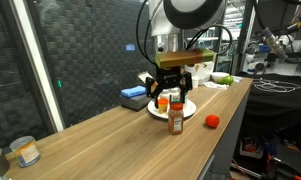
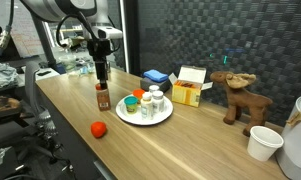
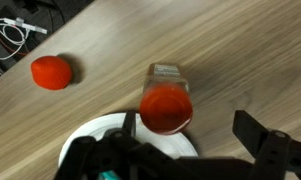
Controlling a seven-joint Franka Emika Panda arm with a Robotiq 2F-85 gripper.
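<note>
An orange-lidded jar [image 1: 176, 119] stands upright on the wooden table near its front edge; exterior view 2 shows the same jar [image 2: 102, 97] left of the white plate. Above it hangs my gripper [image 1: 168, 95], open, pointing down. In the wrist view the jar's round lid [image 3: 166, 107] lies ahead of and between the spread fingers, with nothing held. A red tomato-like ball [image 1: 212, 121] rests beside the jar, also seen as the red ball [image 3: 51, 72] at upper left of the wrist view.
The white plate [image 2: 162, 117] carries several small cups and jars. In exterior view 2, behind it are a yellow box [image 2: 190, 86], a blue cloth [image 1: 134, 91] and a brown moose figure [image 2: 248, 98], and to its right, nearer the camera, a white cup [image 2: 263, 143]. Cans [image 1: 26, 151] stand at the far left; the table between them and the jar is bare.
</note>
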